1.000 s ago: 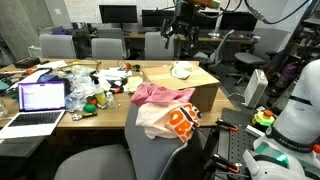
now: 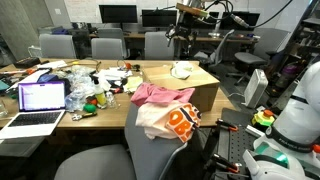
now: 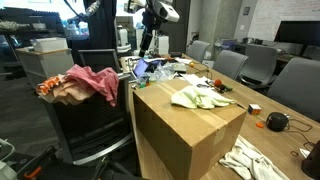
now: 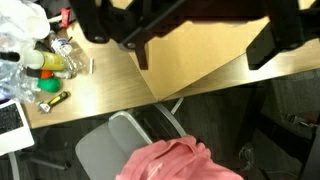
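Note:
My gripper is open, with nothing between its fingers. In the wrist view it points down over a cardboard box top [image 4: 190, 68], and a pink cloth [image 4: 178, 160] shows below on a chair. Exterior view 1 has the gripper [image 2: 180, 39] high above the table; the pink cloth [image 2: 160, 94] and a white and orange patterned cloth [image 2: 183, 123] hang over the chair back. A pale cloth [image 2: 181, 71] lies on the cardboard box [image 2: 205, 97]. From the other side, that pale cloth [image 3: 201, 97] lies crumpled on the box's top.
On the wooden table [image 2: 75, 122] stand an open laptop [image 2: 41, 104], plastic bags [image 2: 78, 83] and several bottles and small objects. More white cloth [image 3: 252, 160] lies low beside the box. Grey chairs [image 3: 290, 82] surround the area.
Over the last second my gripper has lowered slightly and shifted a little to the right in exterior view 1. The cloths, box and table objects stay where they were.

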